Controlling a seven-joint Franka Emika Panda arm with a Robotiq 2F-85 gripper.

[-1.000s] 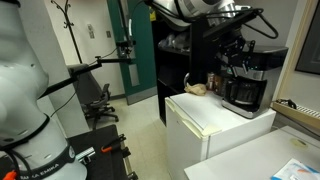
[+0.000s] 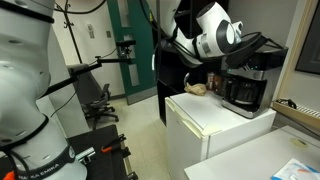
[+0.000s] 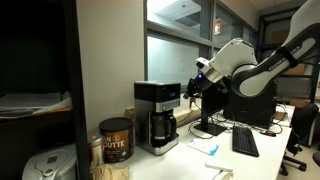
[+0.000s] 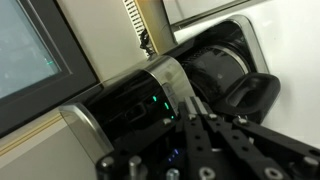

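Observation:
A black and silver coffee maker stands on the white counter, its glass carafe seated in the base. In exterior view 1 my gripper is at the height of the machine's top. Exterior view 2 has the gripper to the right of the machine, apart from it. From the wrist, the coffee maker fills the middle, with the carafe and its black handle beyond my fingertips. The gripper is shut, and nothing shows between its fingers.
A coffee can stands left of the machine in exterior view 2. Papers lie on the counter, with a keyboard and monitor farther right. The white counter in front of the machine is mostly clear.
The arm has moved, with the gripper still at about the level of the coffee maker's top. The machine and carafe have stayed in place.

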